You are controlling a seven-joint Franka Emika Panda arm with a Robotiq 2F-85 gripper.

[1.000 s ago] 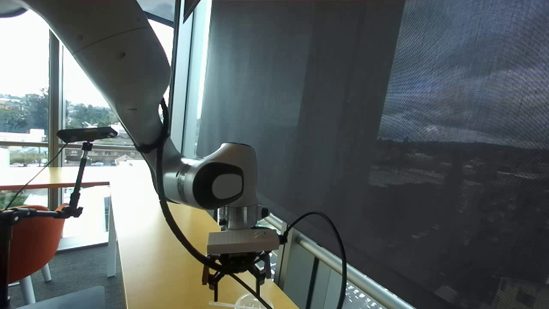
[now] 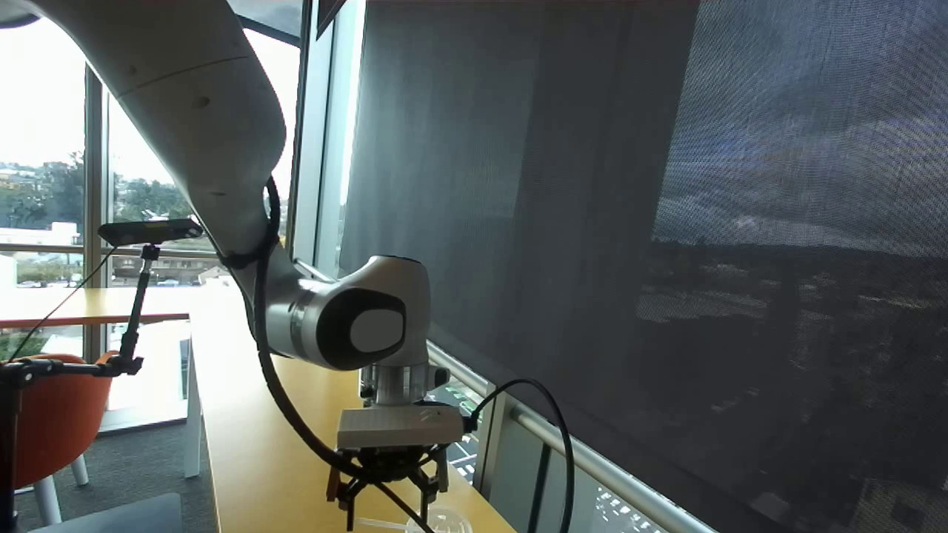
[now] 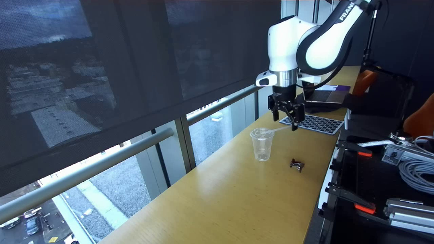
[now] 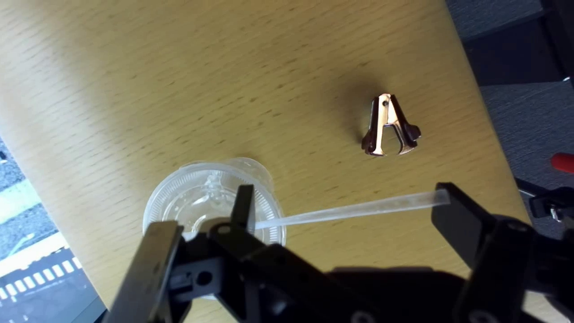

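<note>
A clear plastic cup (image 3: 262,147) with a lid stands upright on the wooden table. From its lid a translucent straw (image 3: 280,128) sticks out sideways, nearly level. My gripper (image 3: 285,122) hangs open just behind and above the cup. In the wrist view the straw (image 4: 350,211) spans the space between my spread fingers, its outer end overlapping the right fingertip (image 4: 454,218); whether they touch I cannot tell. The left finger hides part of the cup's lid (image 4: 215,185). A brown and metal staple remover (image 4: 383,121) rests on the table, clear of the fingers.
A dark gridded panel (image 3: 319,124) and a laptop (image 3: 325,95) lie on the table behind the gripper. The window rail (image 3: 93,166) runs along one side, and clamps (image 3: 354,197) along the other. Bare table (image 3: 228,199) stretches out in front.
In exterior view 1 the arm and its open gripper have shifted left and slightly down. The cup's lid there appears in about the same place.
</note>
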